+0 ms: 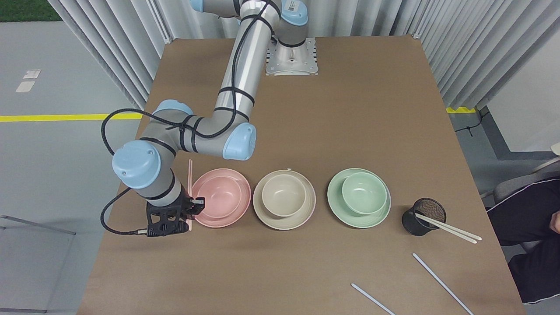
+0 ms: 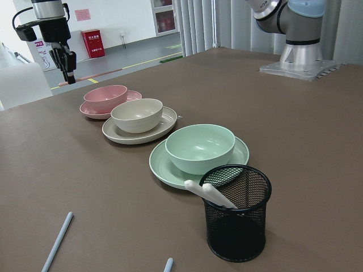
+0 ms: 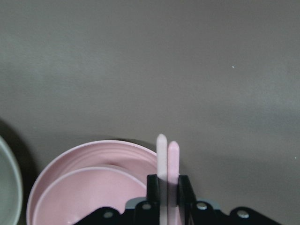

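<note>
My gripper (image 1: 190, 205) (image 2: 70, 78) is shut on a pair of pink chopsticks (image 1: 190, 176) (image 2: 96, 75) (image 3: 173, 159), one paler than the other in the wrist view. It hangs above the table at the left of the pink bowl (image 1: 220, 193) (image 2: 105, 96) and pink plate (image 1: 228, 219) (image 3: 98, 149). Beige and green bowls (image 1: 283, 195) (image 1: 363, 193) sit on matching plates to the right.
A black mesh cup (image 1: 412, 223) (image 2: 235, 232) holds white chopsticks (image 1: 451, 229). Two pale sticks (image 1: 441, 281) (image 1: 370, 298) lie on the table (image 1: 252, 273) at front right. The middle behind the bowls is clear.
</note>
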